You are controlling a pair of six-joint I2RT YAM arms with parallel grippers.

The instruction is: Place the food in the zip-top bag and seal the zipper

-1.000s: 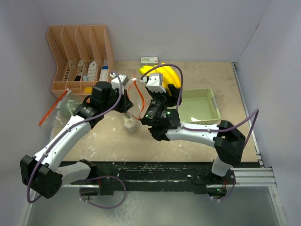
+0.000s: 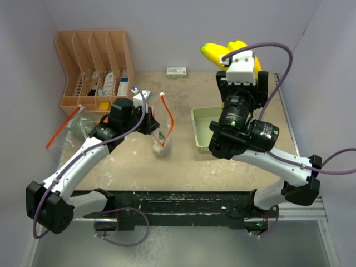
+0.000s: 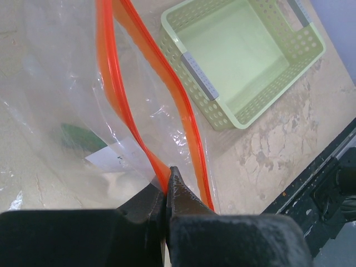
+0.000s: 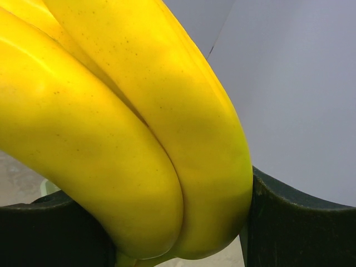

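A clear zip top bag (image 3: pixel 72 94) with an orange zipper stands with its mouth parted. My left gripper is shut on the orange-edged rim, holding one side of the mouth. In the top view that gripper (image 2: pixel 150 127) is at the bag's left. A green and a white patch show through the bag's film in the left wrist view. The yellow bananas (image 4: pixel 133 128) fill much of the right wrist view, clamped between the dark fingers of my right gripper (image 2: pixel 242 83). They hang high at the back right, well away from the bag.
A pale green basket (image 3: pixel 233 55), empty in the left wrist view, stands right of the bag. A peach divided rack (image 2: pixel 94 67) is at the back left. Another orange-zipped bag (image 2: pixel 72 130) lies at the left. A small box (image 2: pixel 176 72) sits at the back.
My right gripper has carried the bananas up and to the right, from close beside the bag to over the back right, above the basket's side. The left arm and bag have hardly moved.
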